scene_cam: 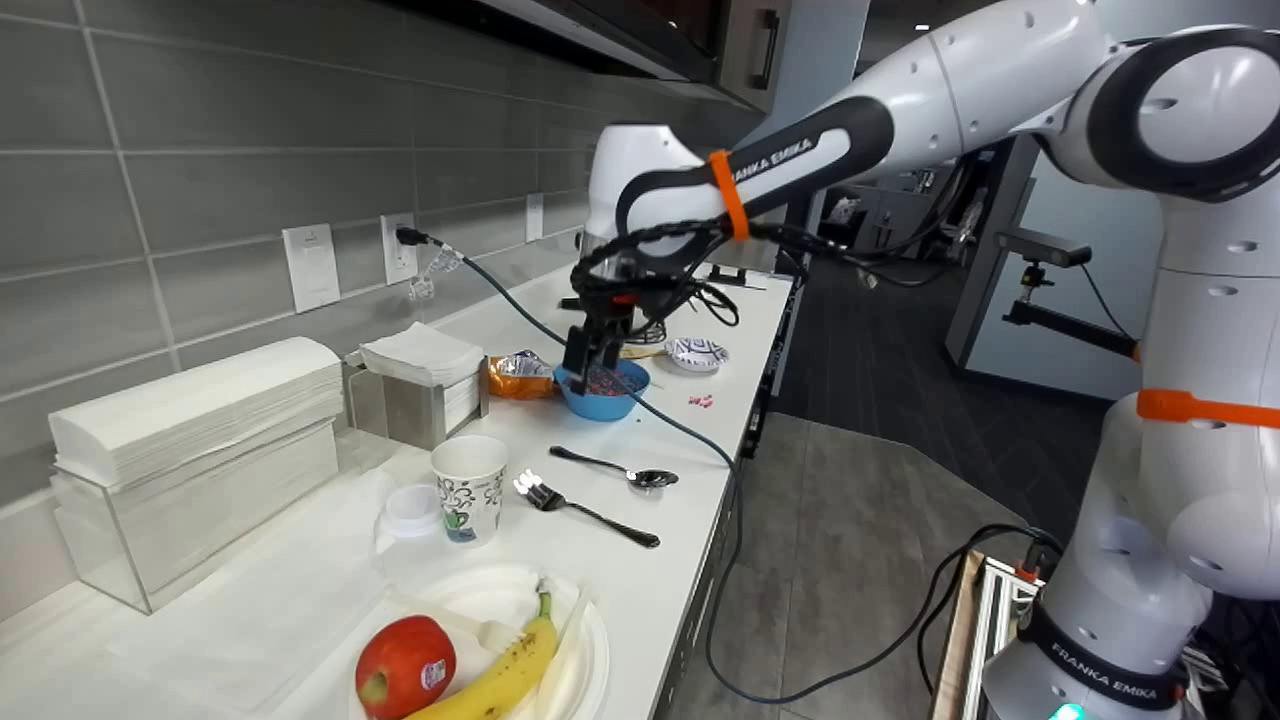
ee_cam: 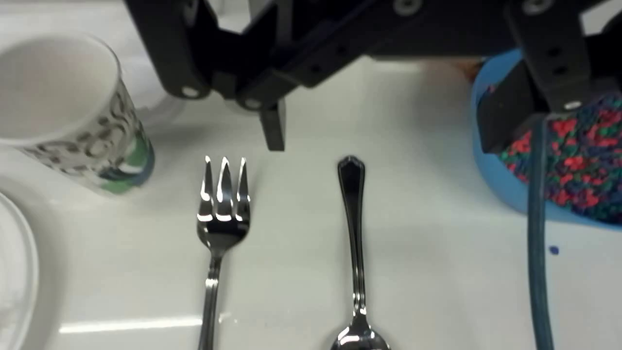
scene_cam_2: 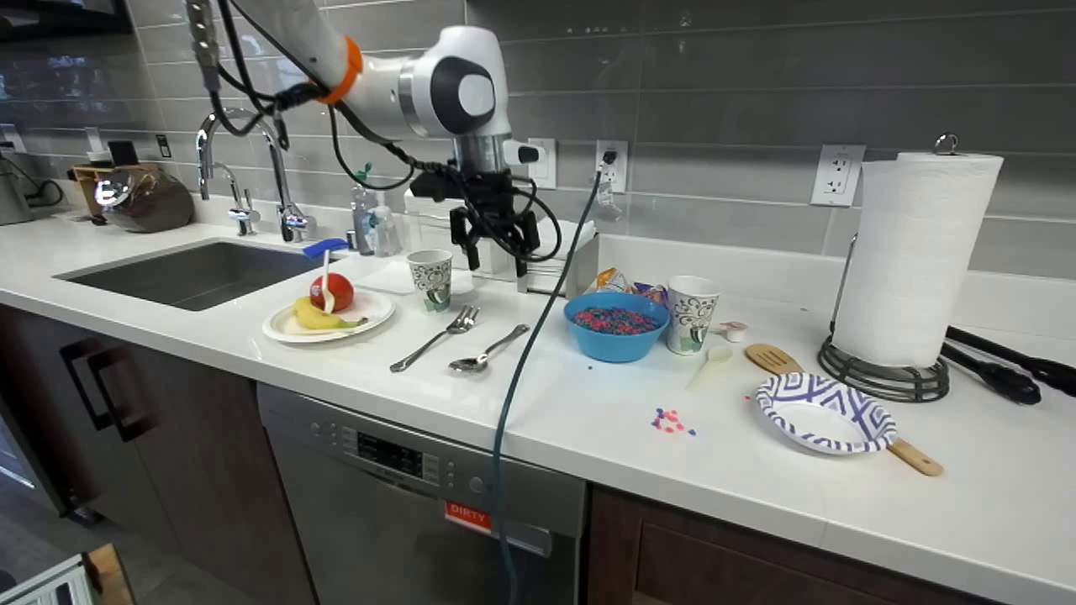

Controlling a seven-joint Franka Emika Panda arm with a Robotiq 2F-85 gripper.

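My gripper is open and empty, held above the counter behind the cutlery. In the wrist view a spoon (ee_cam: pixel 354 233) lies on the counter below the space between its fingers, handle end toward the gripper. Left of the spoon is a fork (ee_cam: pixel 223 230), tines pointing toward the gripper. One of my fingers (ee_cam: pixel 507 108) shows over the rim of the blue bowl (ee_cam: pixel 492 175), which holds small pink and dark bits. A patterned paper cup (ee_cam: pixel 111 131) stands on the left side. In exterior view 2 the fork and spoon lie apart, between the cup and the bowl.
A dark teal cable (scene_cam_2: pixel 524 353) hangs from the outlet across the counter, close to the bowl. Also around are a plate (scene_cam_2: pixel 378 307) with fruit, a second cup (scene_cam_2: pixel 691 313), a patterned bowl (scene_cam_2: pixel 822 413) and a paper towel roll (scene_cam_2: pixel 908 262). The front counter edge is mostly clear.
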